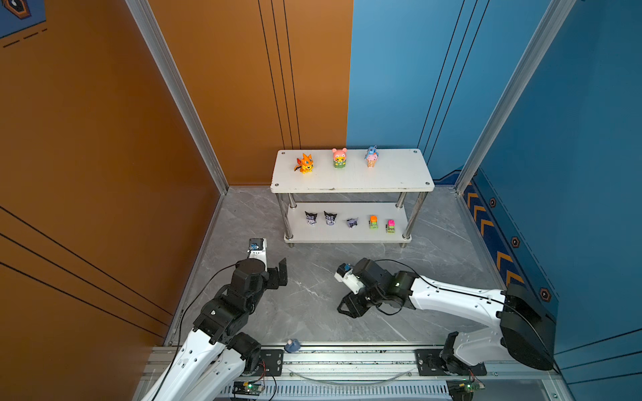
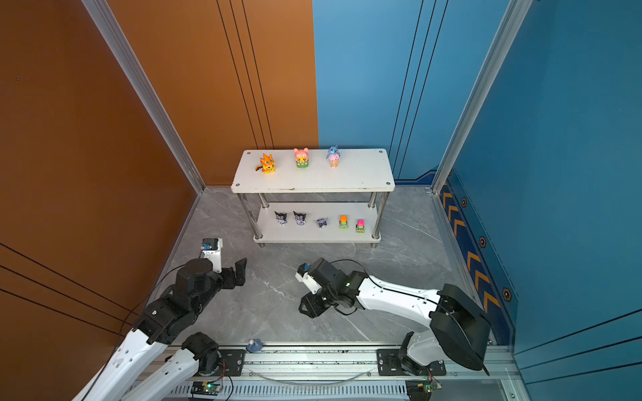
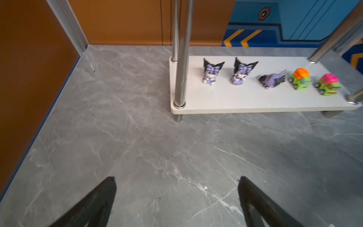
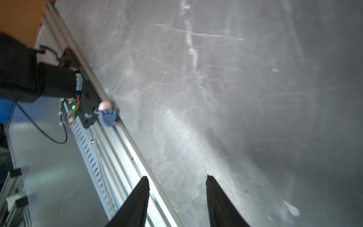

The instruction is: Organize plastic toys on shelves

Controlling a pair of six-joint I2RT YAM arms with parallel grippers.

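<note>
A small blue and pale-pink toy rests on the metal rail at the front edge of the floor, near the left arm's base. My right gripper is part open over the floor, apart from the toy, its fingers empty. To the left, my left gripper stands open with only floor between its fingers. The white shelf's top bears an orange toy, a pink-eared toy and a blue-pink toy. Below stand two black-eared figures, a purple-black toy and two little cars.
Metal posts hold up the shelf at its corners. The grey floor between the arms and shelf is clear. Along the front runs the metal rail with wiring and mounting plates behind it. Walls enclose both sides.
</note>
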